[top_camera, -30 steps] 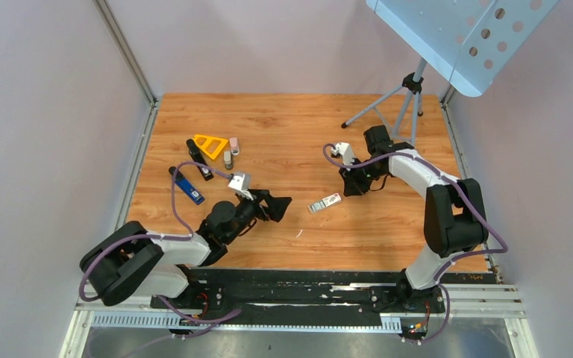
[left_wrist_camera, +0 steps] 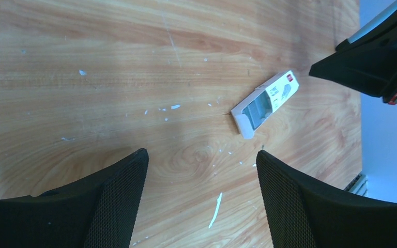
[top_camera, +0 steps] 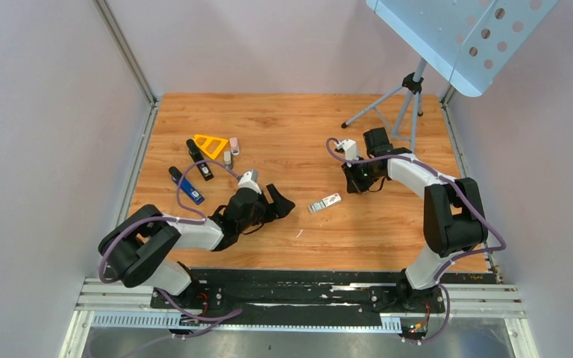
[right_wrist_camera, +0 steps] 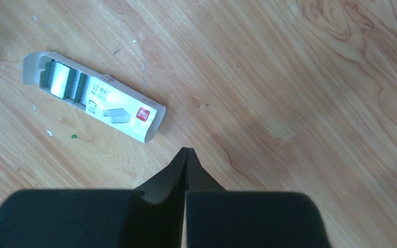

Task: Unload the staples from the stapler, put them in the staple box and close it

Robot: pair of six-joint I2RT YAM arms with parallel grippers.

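Observation:
An open white staple box [top_camera: 324,203] lies on the table between the grippers, metal staple strips in its open section in the right wrist view [right_wrist_camera: 62,82]. My left gripper stands open to the left of the box, its fingers apart with only table between them. My right gripper is shut with nothing between its fingers, just beside the box's printed end. A black stapler [top_camera: 200,159] and a blue one [top_camera: 186,186] lie at the left; I cannot tell whether either holds staples.
A yellow triangular object [top_camera: 211,145] and small blocks sit at the back left. A tripod [top_camera: 406,104] stands at the back right. Small white scraps lie on the table. The back middle is clear.
My left arm has swung forward and to the right, bringing its gripper nearer the box. The right gripper has shifted only slightly; the box has stayed put.

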